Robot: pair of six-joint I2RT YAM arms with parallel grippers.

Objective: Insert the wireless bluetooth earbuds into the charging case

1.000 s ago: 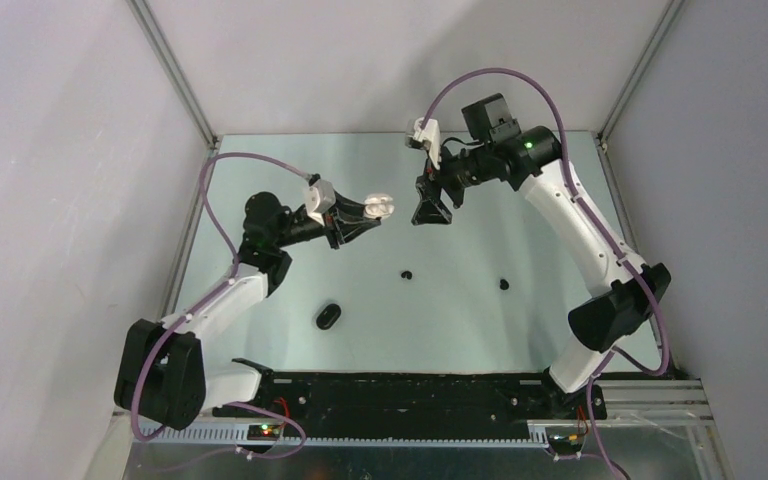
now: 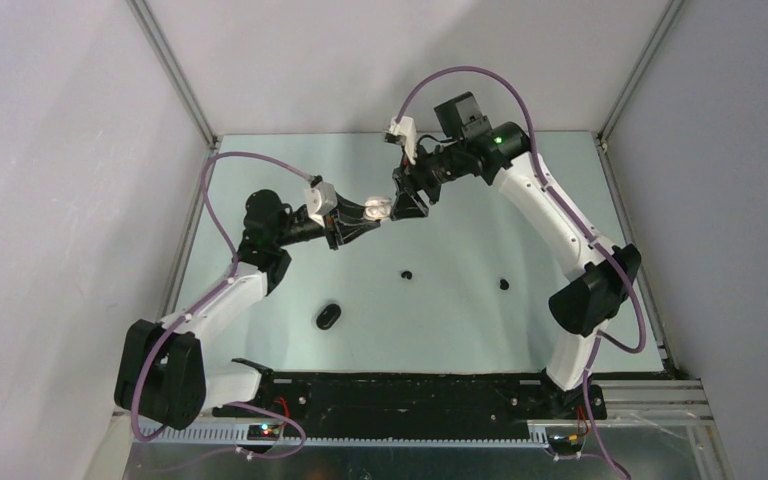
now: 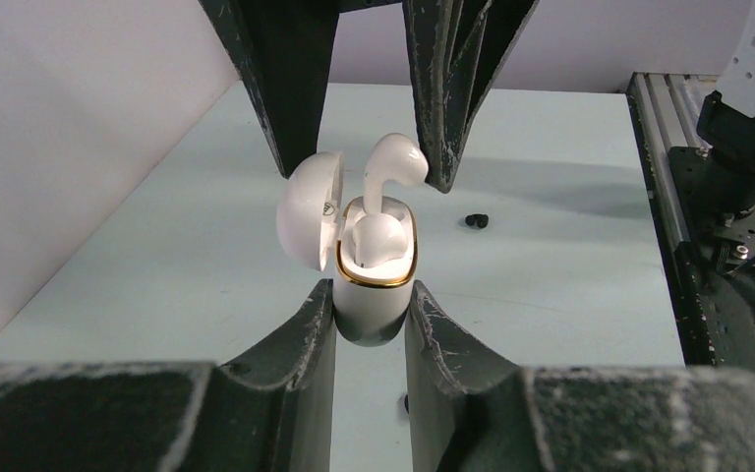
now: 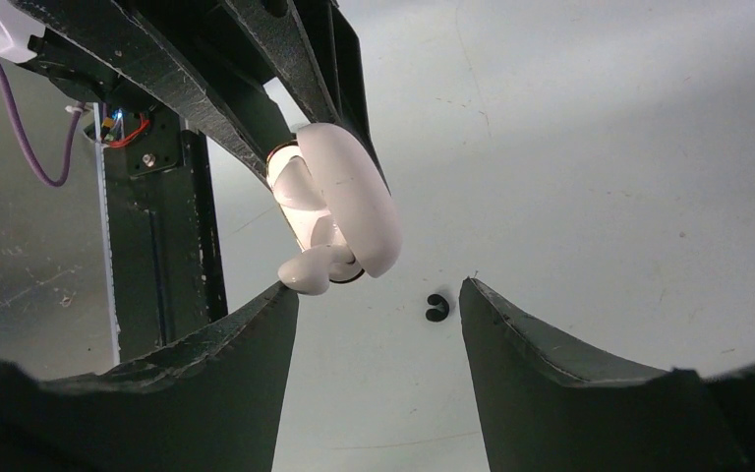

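My left gripper is shut on the white charging case (image 3: 369, 300), which is held upright with its lid (image 3: 303, 211) open. Inside sits a white rounded piece (image 3: 378, 236), and a white earbud (image 3: 393, 157) sticks up from the case top. My right gripper stands with its fingers apart just beside the case; in the left wrist view its two black fingers straddle the top of the lid and earbud. Whether they touch the earbud I cannot tell.
A black oblong object (image 2: 328, 315) lies on the pale table at the front left. Small dark pieces (image 2: 407, 274) lie near the middle and right. The table is otherwise clear, with walls around it.
The right arm has moved left, bringing its gripper up to the charging case. The left arm and the case have stayed about where they were.
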